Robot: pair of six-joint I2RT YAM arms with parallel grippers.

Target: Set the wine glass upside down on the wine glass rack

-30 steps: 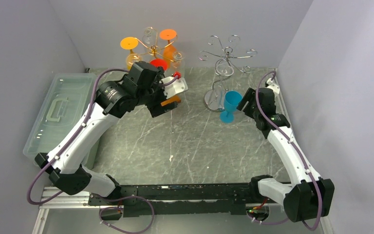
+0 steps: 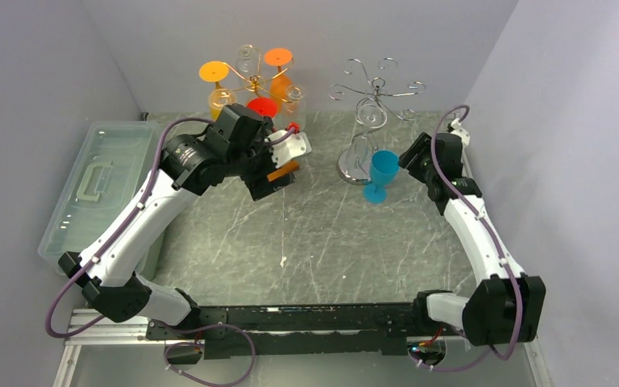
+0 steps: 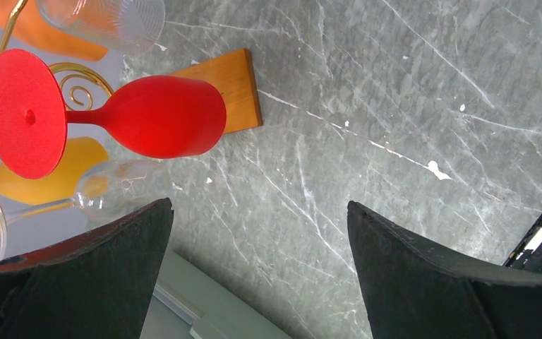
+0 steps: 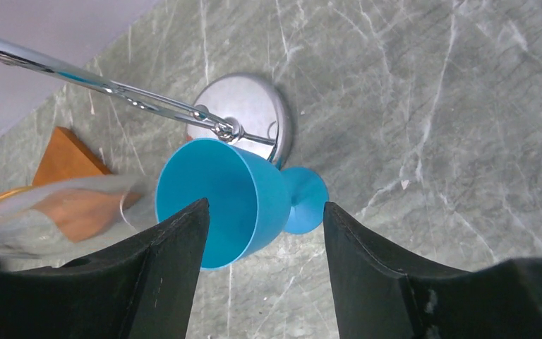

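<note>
A blue wine glass (image 2: pixel 384 167) stands upright on the table, foot down, just in front of the silver rack's round base (image 2: pixel 346 172). One of the silver rack's curled arms (image 2: pixel 376 92), the front one, carries a clear glass upside down. My right gripper (image 2: pixel 407 158) is close at the glass's right side, partly open. In the right wrist view, the glass's open mouth and bowl (image 4: pixel 272 201) appear between and beyond the fingers; whether they touch is unclear. My left gripper is open and empty, in front of the gold rack (image 2: pixel 255 83).
The gold rack holds several upside-down glasses, including a red one (image 3: pixel 166 116) near my left gripper. A lidded clear box (image 2: pixel 97 193) fills the left side. Grey table (image 2: pixel 322 250) lies bare in the front middle.
My right arm has shifted slightly, with its gripper still beside the blue glass. The glass has barely moved. My left gripper has tilted a little and otherwise stays put.
</note>
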